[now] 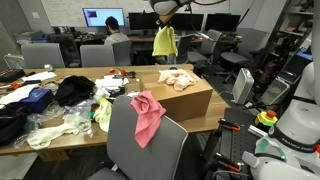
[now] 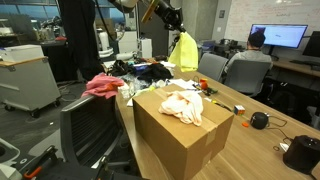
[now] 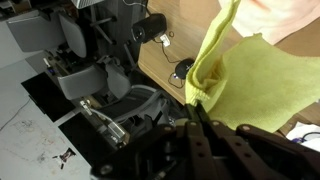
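A yellow cloth [image 1: 165, 42] hangs in the air above the back of the table, pinched at its top by my gripper [image 1: 163, 22]. Seen from the other side, the same cloth [image 2: 185, 54] droops beside the far side of the cardboard box [image 2: 172, 138], clear of its top. In the wrist view, the cloth [image 3: 262, 84] is bunched at the fingertips of my shut gripper and spreads out beyond them. A pale pink cloth [image 2: 187, 106] lies crumpled on the box.
Dark and light clothes [image 1: 75, 90] crowd the table's left side. A pink cloth [image 1: 148, 118] is draped over the grey chair [image 1: 140, 145] in front. Small dark devices [image 2: 260, 120] stand on the table near the box. A person [image 1: 115, 32] sits in the background.
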